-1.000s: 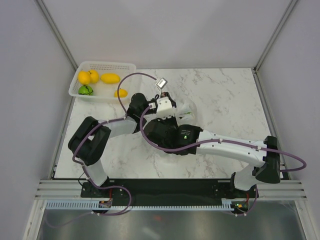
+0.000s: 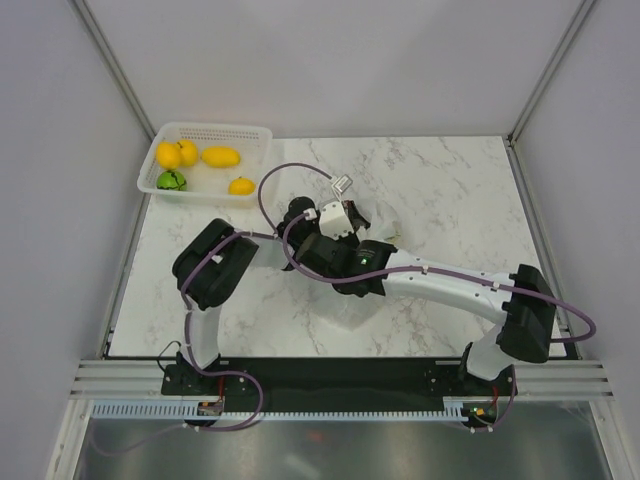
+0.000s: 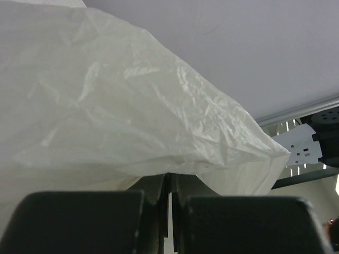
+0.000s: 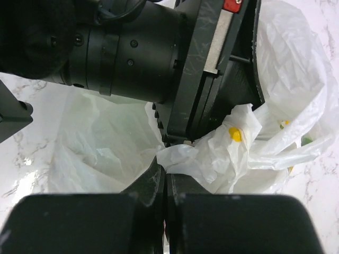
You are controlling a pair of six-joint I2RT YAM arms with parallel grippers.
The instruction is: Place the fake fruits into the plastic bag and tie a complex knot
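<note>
The white plastic bag (image 2: 345,310) lies at the middle of the table, largely under both arms. My left gripper is shut against crumpled bag film that spreads over it; whether film is between its fingers is unclear. My right gripper is shut at the gathered bag neck, a flap of plastic over its tips, right beside the left gripper's body. Small bits of yellow (image 4: 235,134) and green (image 4: 306,141) show through or between the bag's folds. Whether a knot has formed cannot be told.
A white basket (image 2: 210,192) at the back left holds several yellow fruits (image 2: 220,156) and a green one (image 2: 171,180). The table (image 2: 460,200) is clear at the right; both arms crowd the middle.
Over the last second the left arm has moved right along the bag; the right arm went slightly left. The two grippers remain close together.
</note>
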